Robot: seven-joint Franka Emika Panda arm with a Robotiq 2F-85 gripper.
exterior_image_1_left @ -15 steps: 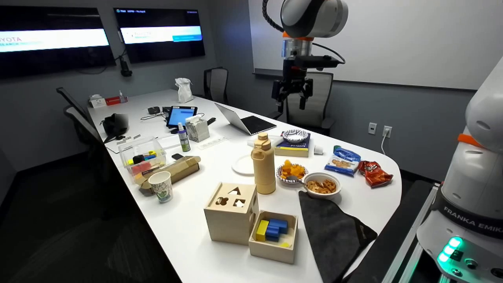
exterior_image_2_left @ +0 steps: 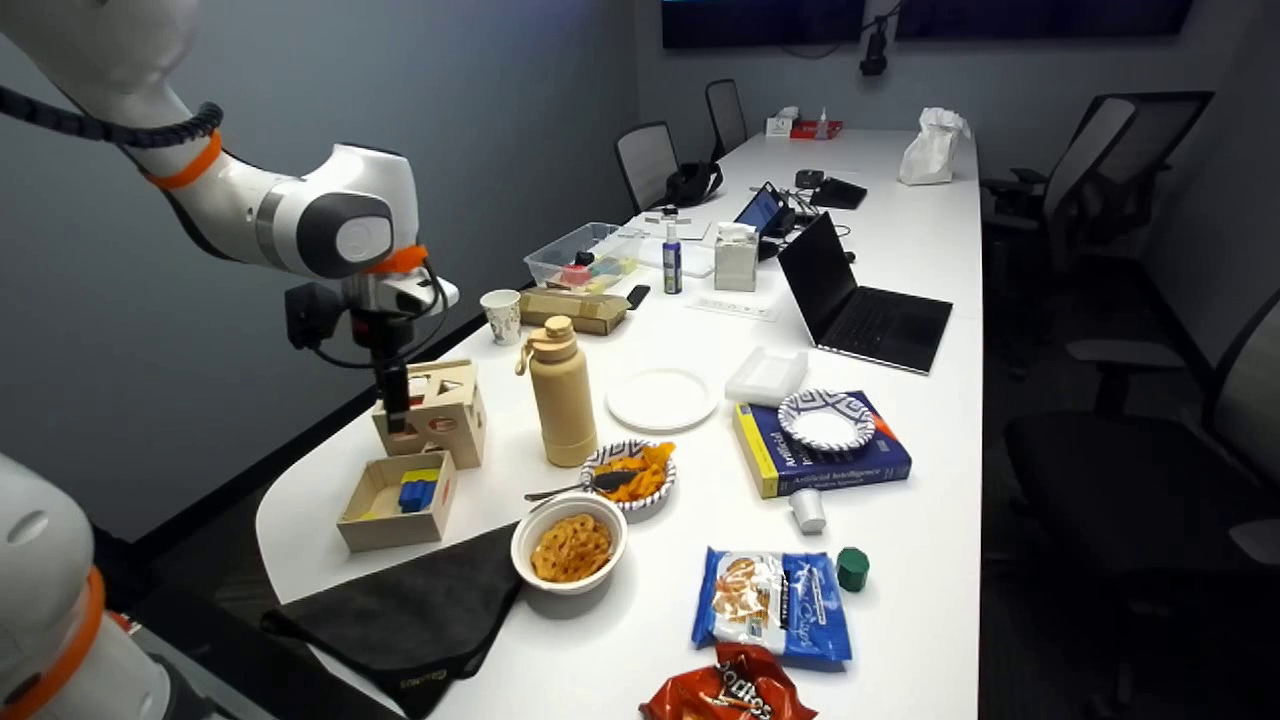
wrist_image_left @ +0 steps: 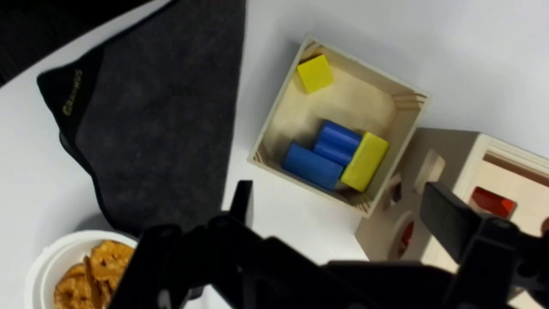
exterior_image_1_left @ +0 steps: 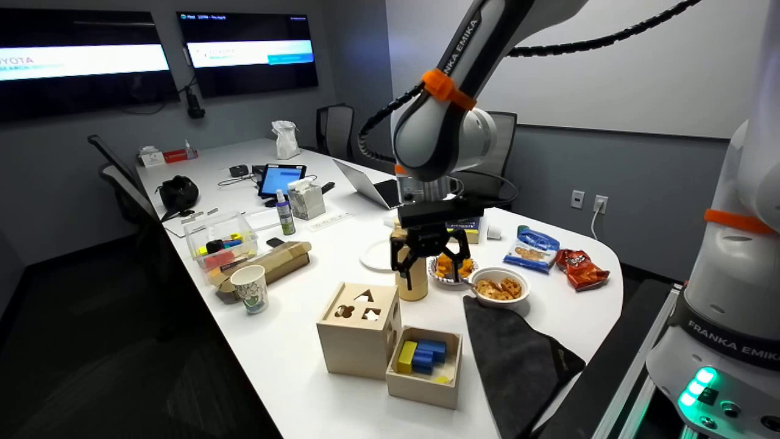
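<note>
My gripper (exterior_image_1_left: pixel 432 274) is open and empty, pointing down above the table. From the wrist, its fingers (wrist_image_left: pixel 448 220) stand wide apart. Ahead of them lies a small open wooden tray (wrist_image_left: pixel 282 106). Inside are a yellow cube (wrist_image_left: pixel 315 74), a longer yellow block (wrist_image_left: pixel 365 162) and blue blocks (wrist_image_left: pixel 312 165), the latter bunched at one side. A wooden shape-sorter box (exterior_image_1_left: pixel 358 347) with cut-out holes stands against the tray. Red shows through some of its openings in the wrist view. In exterior view 2 the gripper partly covers the box.
A tall tan bottle (exterior_image_2_left: pixel 561 402) stands near the box, beside a bowl of orange snacks (exterior_image_2_left: pixel 636 475) and a white bowl of pretzels (exterior_image_2_left: pixel 571 550). A dark cloth (wrist_image_left: pixel 159 118) lies along the tray's other side. Bare table surrounds the tray's far edge.
The arm has come down and toward the tray and box from high over the back of the table. My gripper now hangs much lower; the table objects have not moved.
</note>
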